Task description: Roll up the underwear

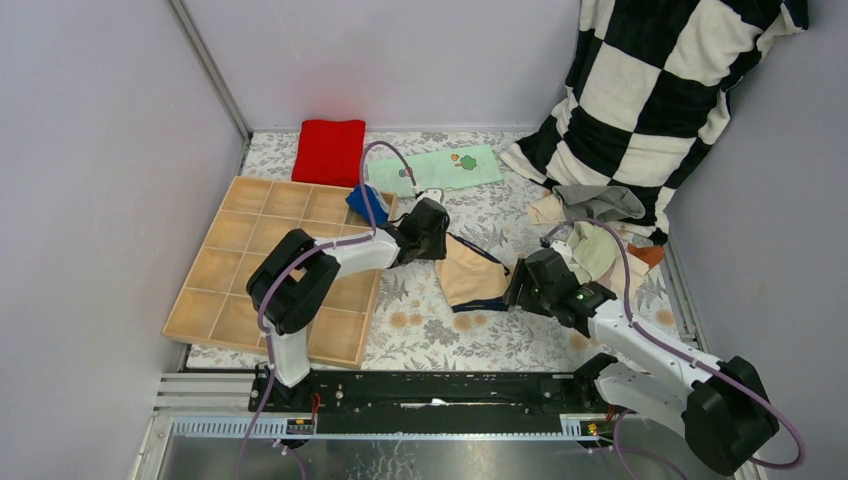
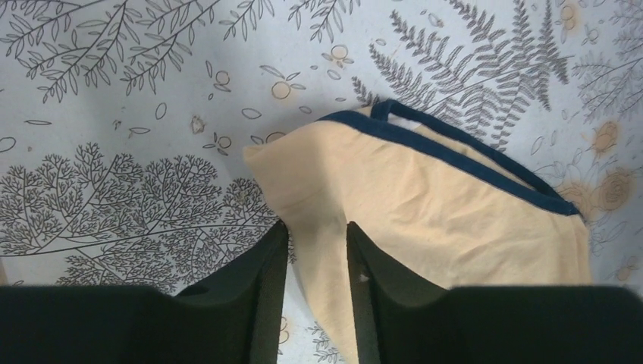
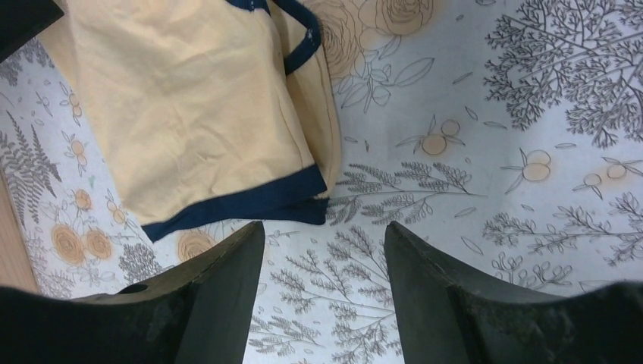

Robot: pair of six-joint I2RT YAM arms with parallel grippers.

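Observation:
Tan underwear with navy bands [image 1: 470, 275] lies folded on the patterned cloth, between my two grippers. In the left wrist view, its left part [image 2: 318, 174] rises toward the fingers of my left gripper, which are part open with tan fabric showing in the gap. Whether the pads touch the fabric, I cannot tell. My right gripper is open just beyond the navy-edged end of the underwear [image 3: 205, 114], with only patterned cloth showing between its fingers.
A wooden compartment tray [image 1: 270, 230] occupies the left, with a blue item [image 1: 368, 205] at its far right corner. Red cloth [image 1: 328, 150] and a green cloth [image 1: 435, 172] lie at the back. Several loose garments [image 1: 600, 205] are heaped at the right. Cloth in front is clear.

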